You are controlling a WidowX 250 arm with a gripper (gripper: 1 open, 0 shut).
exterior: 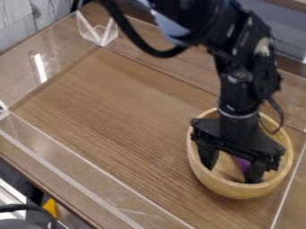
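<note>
A light wooden bowl [216,182] stands at the right of the table. The black gripper [234,148] has its fingers down inside the bowl, around a purple object [246,166] that is mostly hidden behind them. The gripper is open; whether its fingers touch the object is hard to tell.
A clear wire-like or plastic holder [98,27] sits at the back left. The wooden table [96,107] is bare across its middle and left. Dark edges and a black cable lie at the lower left.
</note>
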